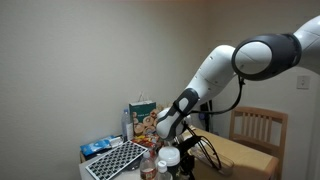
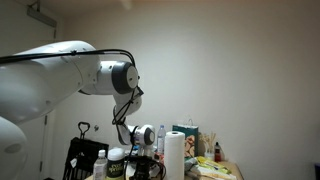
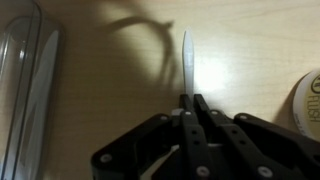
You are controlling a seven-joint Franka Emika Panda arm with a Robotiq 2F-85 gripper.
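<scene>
In the wrist view my gripper is shut on a slim, pale, pointed object (image 3: 188, 62). Its tip reaches forward over a light wooden surface (image 3: 100, 95), where a curved shadow falls. What the object is I cannot tell; its rear end is hidden by the black fingers (image 3: 200, 122). Both exterior views show the arm bent down over the table, with the fingertips too small or covered to make out.
A clear plastic container (image 3: 28, 85) lies left of the gripper, and a round lettered item (image 3: 309, 104) lies right. A dark grid rack (image 1: 116, 160), a bottle (image 1: 147, 166) and a paper towel roll (image 2: 174, 155) stand nearby. Behind is a wooden chair (image 1: 258, 124).
</scene>
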